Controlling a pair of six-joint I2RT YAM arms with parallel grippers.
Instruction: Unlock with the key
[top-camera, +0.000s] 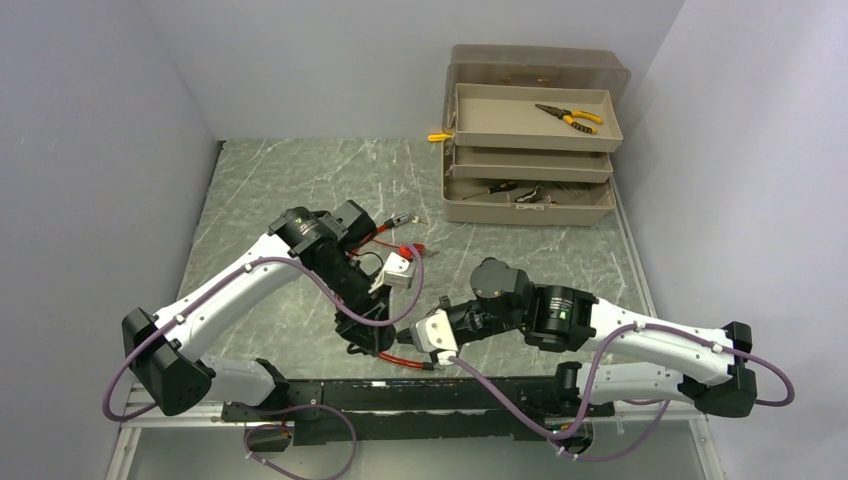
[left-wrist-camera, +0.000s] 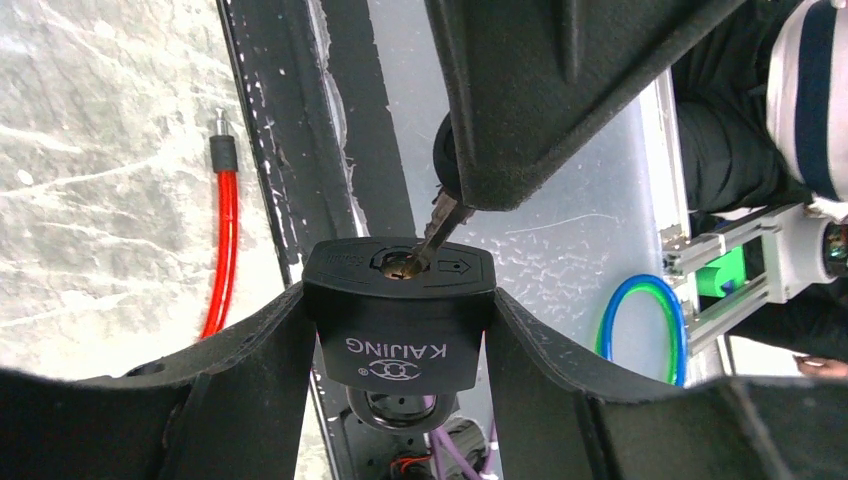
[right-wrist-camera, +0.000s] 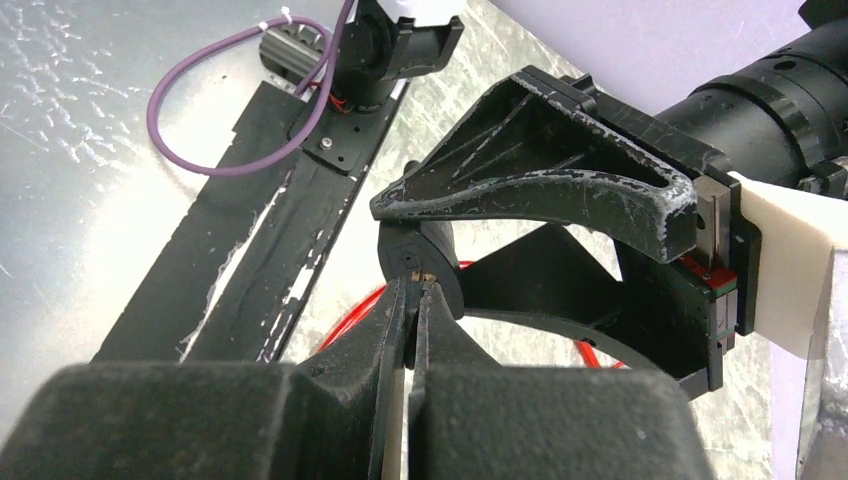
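A black padlock marked KAIJING is held in my left gripper, its keyhole facing up. A key reaches its keyhole from above, its upper part behind the fingertip of my right gripper, which is shut on it. In the right wrist view the padlock body sits between the left gripper's fingers, and the tips of my right gripper meet it. From above, both grippers meet low at the front middle, largely hidden by the wrists.
Red cables lie on the marble floor under and behind the arms. A beige toolbox with pliers stands at the back right. The table's dark front edge runs just below the grippers.
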